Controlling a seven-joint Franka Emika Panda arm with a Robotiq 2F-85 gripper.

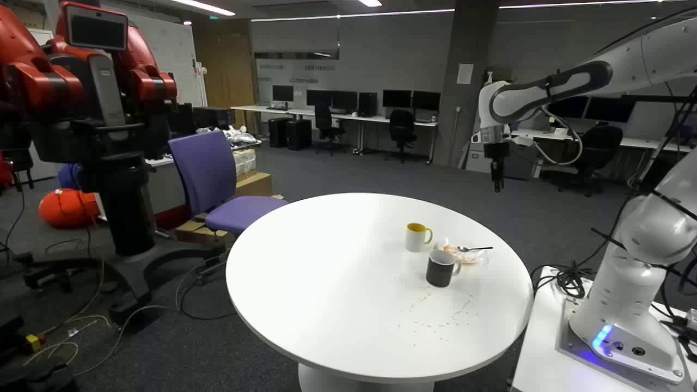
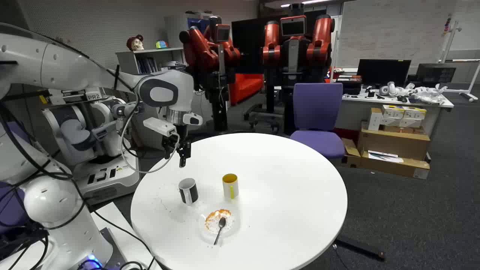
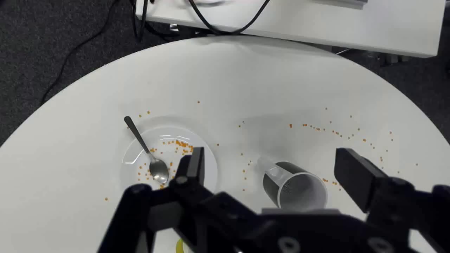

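Note:
My gripper is open, its black fingers wide apart with nothing between them; in exterior view 2 the gripper [image 2: 176, 153] hangs above the table's edge. Below it in the wrist view, a black mug [image 3: 272, 187] with a pale inside and white handle stands upright on the table, clear of the fingers. A white mug [image 1: 415, 240] with a yellow inside and handle is upright close by; the wrist view shows only a sliver of its yellow [image 3: 180, 246]. A clear plate [image 3: 211, 158] holds orange grains and a metal spoon [image 3: 158, 169], its handle over the rim.
Orange grains [image 3: 336, 133] lie scattered on the white round table [image 1: 313, 274] around the black mug and plate. The table is bare on the side towards the purple chair [image 1: 206, 173]. My arm's base stands on a white bench [image 1: 545, 353] beside the table.

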